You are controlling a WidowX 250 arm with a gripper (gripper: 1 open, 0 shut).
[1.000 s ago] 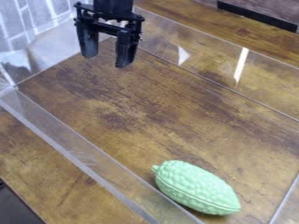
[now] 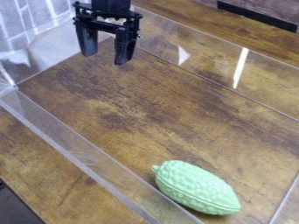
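Observation:
My black gripper (image 2: 105, 51) hangs at the top left of the camera view, its two fingers apart with nothing between them, above the far left part of a clear-walled enclosure. A pale green, bumpy bitter-melon-like object (image 2: 195, 187) lies on the wooden floor in the near right part of the enclosure, well away from the gripper.
Transparent walls (image 2: 70, 149) border the wooden surface (image 2: 152, 114) on the left, back and right. The middle of the floor is bare. A white translucent curtain or plastic (image 2: 30, 26) is at the top left, and a dark patterned panel (image 2: 257, 9) at the top right.

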